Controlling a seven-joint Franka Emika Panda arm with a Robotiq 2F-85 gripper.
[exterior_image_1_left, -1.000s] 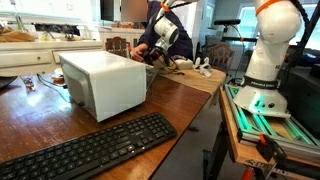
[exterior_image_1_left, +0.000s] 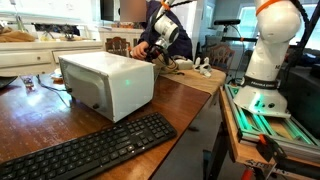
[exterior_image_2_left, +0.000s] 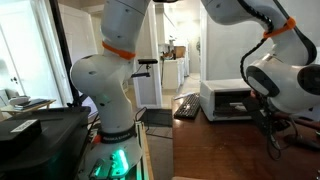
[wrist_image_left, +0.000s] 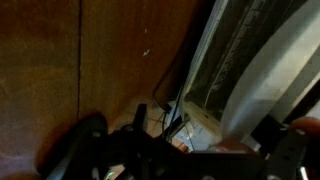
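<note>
A white toaster-oven-like box (exterior_image_1_left: 112, 85) stands on the wooden table, its plain back and side towards exterior view 1. In exterior view 2 the front of the white box (exterior_image_2_left: 216, 98) shows a dark window, its right part covered by the arm. My gripper (exterior_image_2_left: 270, 128) is low over the table by that front, pointing down. The wrist view has a pale curved edge (wrist_image_left: 262, 85) and a slatted dark panel close by on the right. Dark gripper parts lie along the bottom, blurred; whether the fingers are open, and whether they touch the box, is unclear.
A black keyboard (exterior_image_1_left: 92, 150) lies along the table edge beside the box. Cables are on the table behind the box. Bare wooden tabletop (exterior_image_2_left: 205, 150) spreads in front of it.
Over the last second, the box has shifted slightly to the right in exterior view 1. The arm behind it has moved only a little. The keyboard has not moved.
</note>
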